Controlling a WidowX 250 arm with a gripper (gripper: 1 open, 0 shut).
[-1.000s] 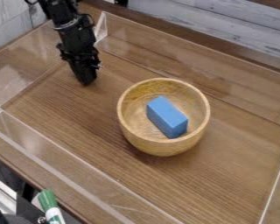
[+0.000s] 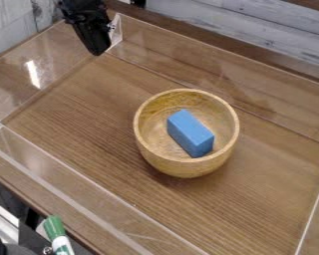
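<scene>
A blue block (image 2: 190,133) lies inside a round wooden bowl (image 2: 169,162) at the right of the wooden table. My gripper (image 2: 95,44) is at the top left, raised near the table's far left corner, dark and small; whether it is open or shut cannot be made out.
The middle and left of the table are bare, as is the right side beyond the bowl. A clear plastic wall runs along the back edge. A green and white object (image 2: 57,235) is off the table at the bottom left.
My gripper has moved up and away toward the back edge of the table. The bowl and blue block have not moved.
</scene>
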